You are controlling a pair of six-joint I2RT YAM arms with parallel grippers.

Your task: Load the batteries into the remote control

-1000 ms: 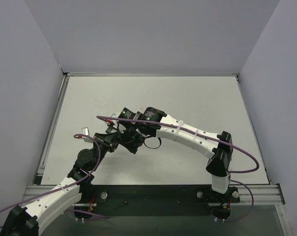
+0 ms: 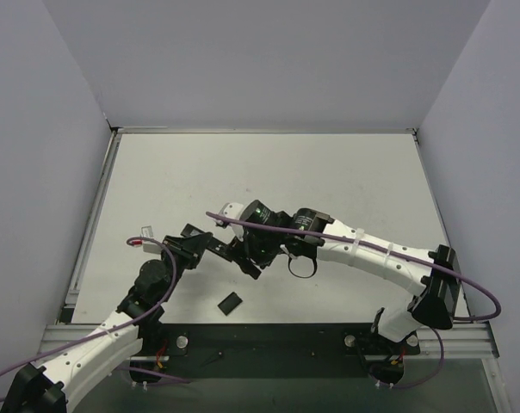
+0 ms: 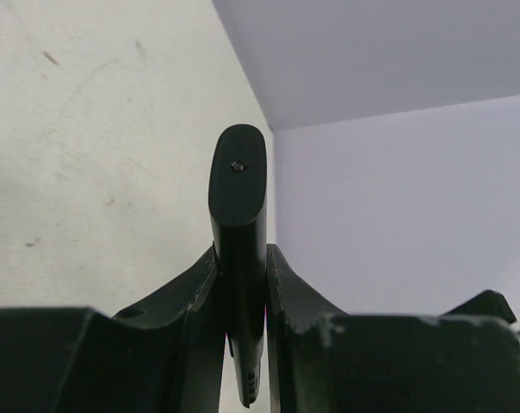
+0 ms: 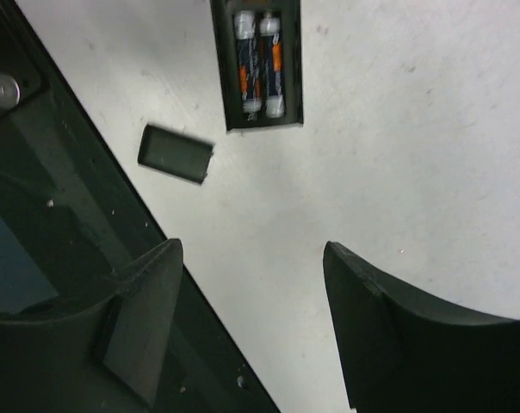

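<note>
In the left wrist view my left gripper is shut on the black remote control (image 3: 238, 198), which stands between its fingers. The remote's open battery compartment (image 4: 260, 120) shows in the right wrist view, with two batteries (image 4: 272, 73) lying side by side inside. A small black cover (image 4: 174, 153) lies on the table below the remote, near the front edge (image 2: 229, 303) in the top view. My right gripper is open and empty, away from the compartment, to the right of the remote.
The white table (image 2: 286, 163) is clear at the back and right. Its dark front rail (image 2: 269, 344) runs close to the cover. Grey walls stand on both sides and at the back.
My right arm has moved right, away from the remote, exposing more of it in the top view. My left arm has moved down and slightly left. The cover near the front edge was not there a second ago.
</note>
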